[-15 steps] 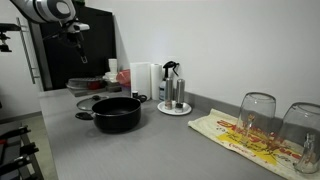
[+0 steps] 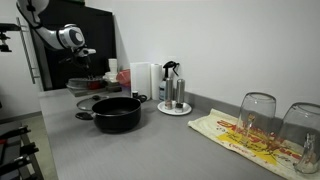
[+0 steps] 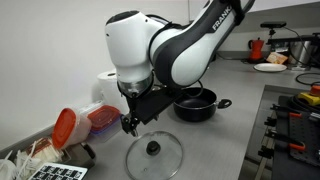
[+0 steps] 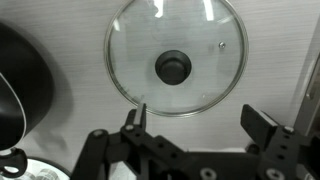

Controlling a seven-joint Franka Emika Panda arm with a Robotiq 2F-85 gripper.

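Observation:
A round glass lid [image 4: 200, 92] with a black knob [image 4: 173, 67] lies flat on the grey table. In the wrist view my gripper stands open, its fingers wide apart and nothing between them. The knob appears ahead of the fingertips, with a gap. Exterior view 2 shows the lid [image 3: 170, 168] on the table below and in front of the white arm. Beside it is a black pot [image 3: 201, 112], partly hidden by the arm. From exterior view 1 the pot [image 2: 118, 118] looks open on top.
Red and clear containers [image 3: 72, 125] and a rack of utensils [image 3: 50, 155] stand along one side. Farther along are a plate with bottles [image 2: 174, 108] and two upturned glass jars [image 2: 256, 112] on a yellow cloth [image 2: 218, 128]. Much of the table's middle is bare.
Over the last second the arm has come down towards the table at the left of exterior view 1. The pot and the other table items have stayed in place.

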